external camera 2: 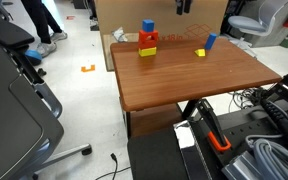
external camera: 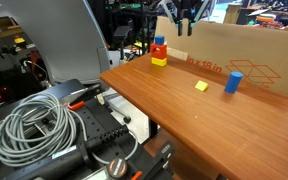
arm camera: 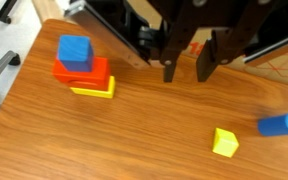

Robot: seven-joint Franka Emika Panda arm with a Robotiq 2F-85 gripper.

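A stack stands at the table's far left edge: a yellow block (external camera: pixel 159 62) at the bottom, a red block (external camera: pixel 159 51) on it and a blue cube (arm camera: pixel 75 50) on top. My gripper (external camera: pixel 184 28) hovers in the air to the right of the stack and higher than it. Its fingers are part open, and between them shows only wood. A small yellow cube (arm camera: pixel 225 142) lies alone on the table, and a blue cylinder (arm camera: pixel 281 125) stands to its right. No part of the gripper touches any of these.
The wooden table (external camera: pixel 184 110) is bare across its front and right. A cardboard panel (external camera: pixel 254 55) stands along the back edge. Coiled grey cable (external camera: pixel 34 130) and black equipment lie in front of the table.
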